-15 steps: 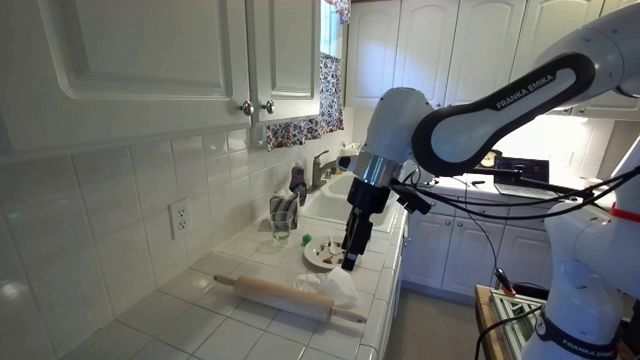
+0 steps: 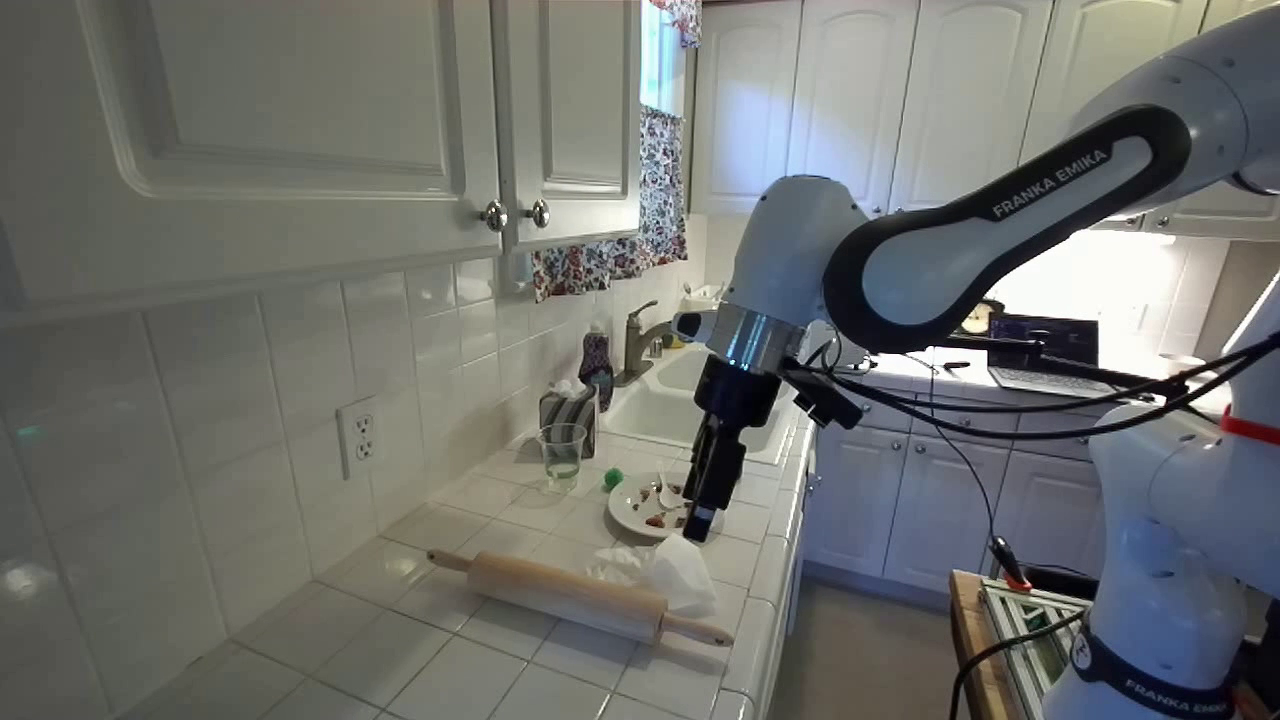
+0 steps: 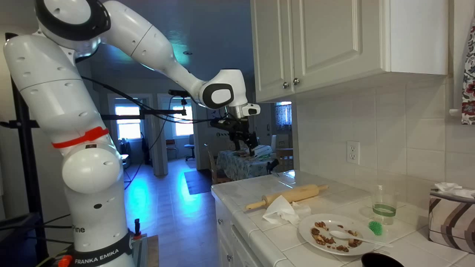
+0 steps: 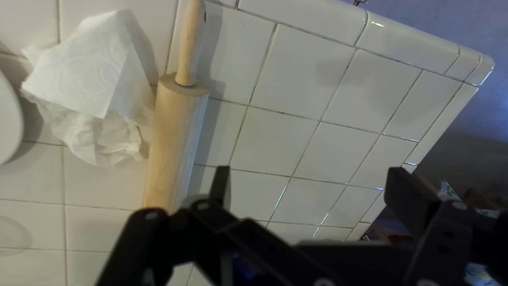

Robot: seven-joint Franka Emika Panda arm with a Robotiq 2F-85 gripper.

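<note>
My gripper is open over the counter, its two black fingers wide apart and nothing between them but tile beneath. A wooden rolling pin [image 2: 564, 590] lies on the white tiles; in the wrist view its body [image 4: 174, 143] runs just left of the left finger, partly hidden below by the gripper. Beside the pin is a crumpled white paper towel [image 4: 90, 81]. A white plate [image 3: 307, 229] with brown nut pieces and a white plastic spoon [image 3: 351, 236] stands beyond the towel, its edge showing at the left of the wrist view.
Near the wall stand a clear cup [image 3: 384, 207], a small green spiky ball [image 3: 375, 227] and a striped tissue box [image 3: 452, 222]. A dark cup [image 3: 380, 260] is close to the plate. The sink [image 2: 654, 402] lies further back. Bare tile lies on the pin's other side.
</note>
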